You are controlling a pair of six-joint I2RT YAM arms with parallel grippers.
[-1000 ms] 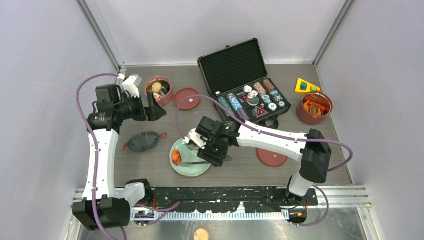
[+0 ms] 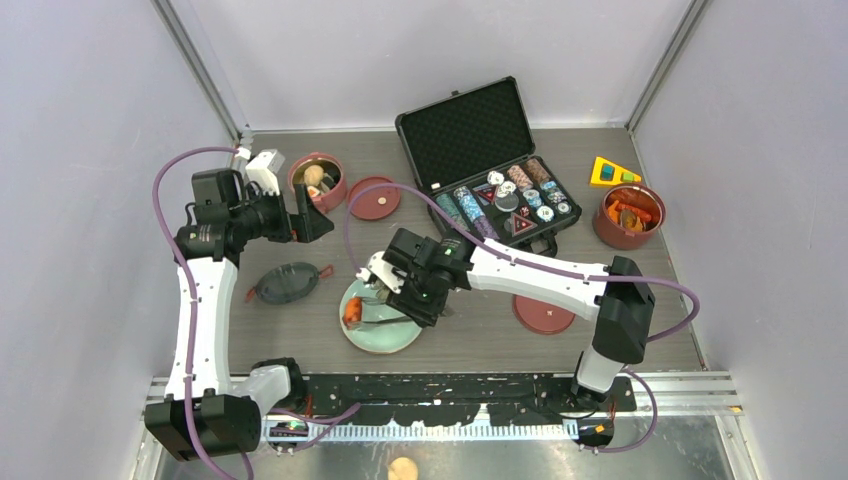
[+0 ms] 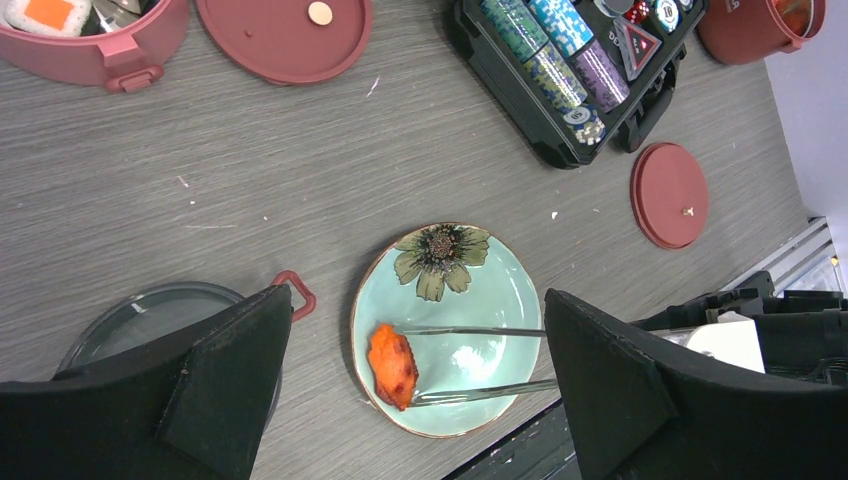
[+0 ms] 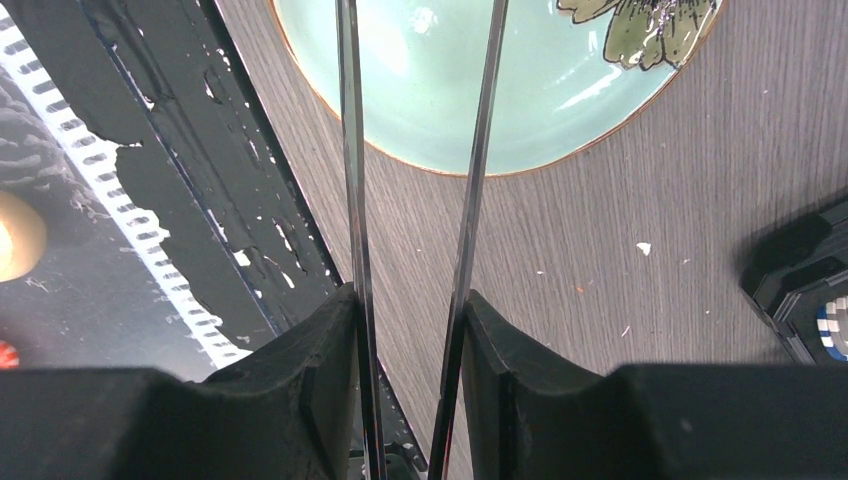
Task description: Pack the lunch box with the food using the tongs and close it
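A pale green plate (image 3: 515, 285) with a flower pattern bears an orange, browned piece of food (image 3: 392, 366) at its left edge. Metal tongs (image 4: 476, 180) are held between the fingers of my right gripper, their two arms spread apart. In the left wrist view the tips reach over the plate to the near side of the food, one by its upper end and one by its lower end; whether they touch it I cannot tell. My left gripper (image 2: 312, 216) stands open and empty above the table, left of the plate.
At the back left is a pink pot (image 2: 317, 180) with food, a red lid (image 2: 376, 199) beside it. A dark lid (image 2: 286, 283) lies left of the plate. An open chip case (image 2: 510, 200) fills the back middle; a brown pot (image 2: 628, 215) stands far right, another lid (image 2: 543, 315) nearer.
My right gripper has moved slightly left with the tongs, bringing their tips closer to the orange food. The left arm stays where it was.
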